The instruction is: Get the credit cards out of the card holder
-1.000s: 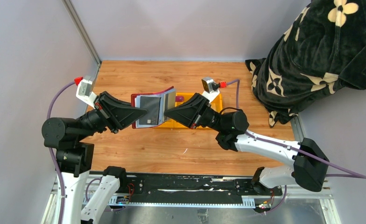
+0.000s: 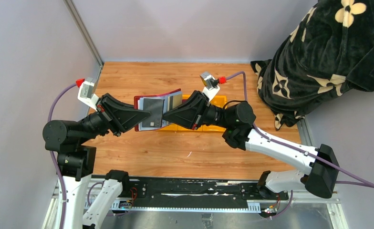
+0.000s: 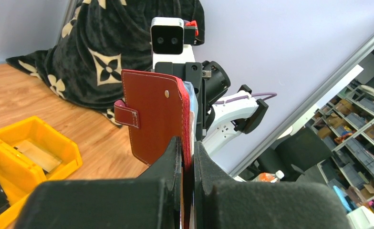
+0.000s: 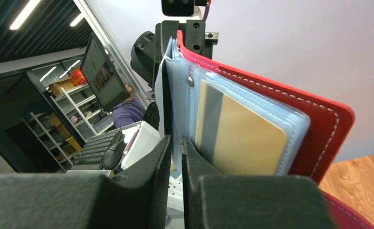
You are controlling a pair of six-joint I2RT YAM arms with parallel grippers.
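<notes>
A red card holder (image 3: 151, 109) hangs opened out above the table, its clear sleeves facing up in the top view. My left gripper (image 2: 148, 114) is shut on its left part, over a dark grey card (image 2: 152, 106). In the left wrist view the holder's edge runs between the fingers. My right gripper is slightly open, a narrow gap between its fingertips, close against the clear sleeves (image 4: 179, 81). A gold card (image 4: 246, 138) sits in a sleeve beside the right finger. Whether a sleeve or card edge lies between these fingertips is hard to tell.
A yellow bin (image 3: 63, 148) with compartments stands on the wooden table (image 2: 199, 152), partly under the holder and right gripper. A dark patterned blanket (image 2: 314, 71) covers the back right. The table's front part is clear.
My right gripper has moved a little left, further over the sleeves. The right-hand pages have swung slightly. The left gripper has stayed still with its hold on the holder.
</notes>
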